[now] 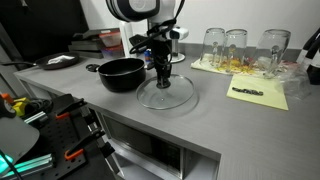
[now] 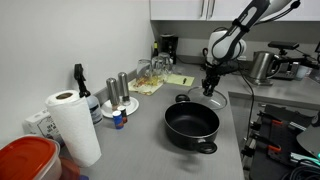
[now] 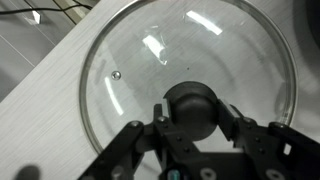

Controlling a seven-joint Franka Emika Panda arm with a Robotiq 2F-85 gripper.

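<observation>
A round clear glass lid (image 1: 182,94) with a metal rim and a black knob (image 3: 190,108) is in all three views. My gripper (image 1: 163,80) is shut on that knob, one finger on either side of it in the wrist view. The lid seems to hang a little above the grey counter; its exact height is hard to tell. Just left of it in exterior view 1 stands a black pot (image 1: 122,76), uncovered. Exterior view 2 shows the pot (image 2: 191,122) empty, with the glass lid (image 2: 207,98) behind it.
Upturned glass jars (image 1: 235,45) line the back of the counter, near a yellow cloth (image 1: 258,90) with dark bits on it. Paper towels (image 2: 75,130), a red-lidded tub (image 2: 38,160) and spice jars (image 2: 118,118) stand to the left of the pot in exterior view 2. The counter's right front is clear.
</observation>
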